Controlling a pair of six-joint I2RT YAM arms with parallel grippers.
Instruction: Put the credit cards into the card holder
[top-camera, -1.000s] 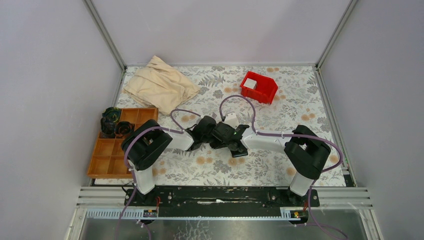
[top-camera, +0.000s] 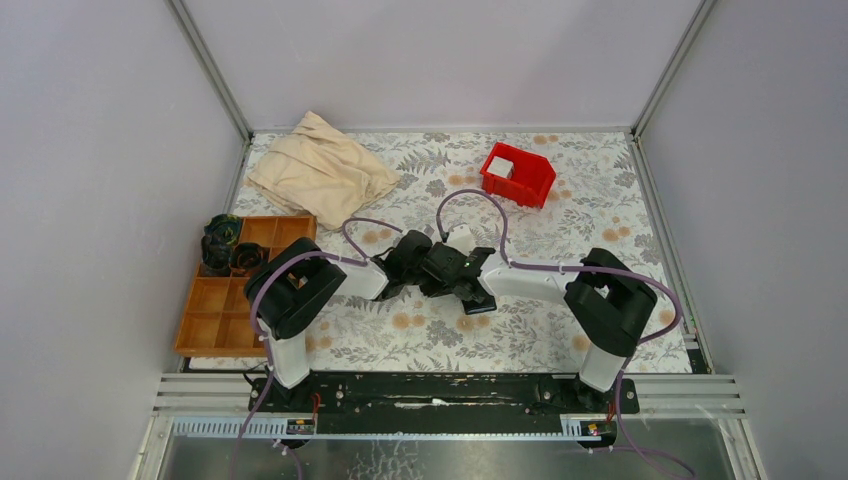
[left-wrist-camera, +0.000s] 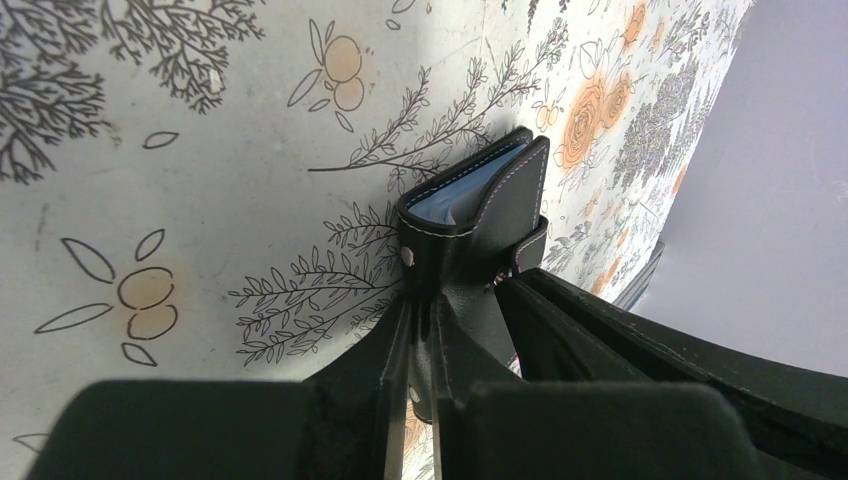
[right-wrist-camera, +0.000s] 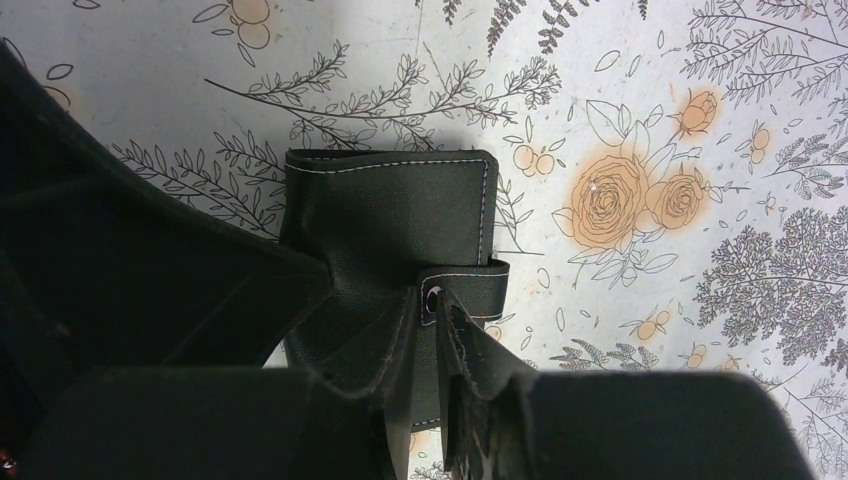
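The black card holder (right-wrist-camera: 390, 220) lies folded on the table, its strap (right-wrist-camera: 465, 292) with a snap across the right edge. My left gripper is shut on its spine side. Bluish-white inner leaves (left-wrist-camera: 465, 195) show between the covers; whether they are cards or sleeves I cannot tell. Over the strap's snap end, my right gripper has its fingertips a little apart, leaving a narrow gap. From above, both arms meet over the holder (top-camera: 480, 307) and hide most of it. Loose credit cards are not discernible in any view.
A red bin (top-camera: 537, 187) with a white item (top-camera: 500, 167) inside stands at the back right. Beige cloth (top-camera: 322, 170) is heaped at the back left, and a brown compartment tray (top-camera: 203, 328) sits at the left. Front and right tabletop is mostly clear.
The right arm has shifted very slightly to the left. The left arm and the card holder look unmoved.
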